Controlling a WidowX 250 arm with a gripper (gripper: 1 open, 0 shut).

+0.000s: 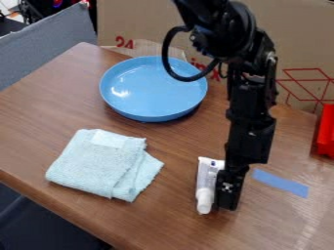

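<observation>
My gripper (225, 187) is lowered onto the tabletop over a white tube (206, 187), which lies lengthwise toward the front edge. The black fingers cover the tube's right side; the gripper stands open around or against it, and exactly where each finger sits is hard to tell.
A folded pale cloth (102, 166) lies to the left, a blue plate (152, 88) behind it. A blue tape strip (282, 183) is at the right, a red object (325, 131) at the right edge, a cardboard box (300, 49) at the back.
</observation>
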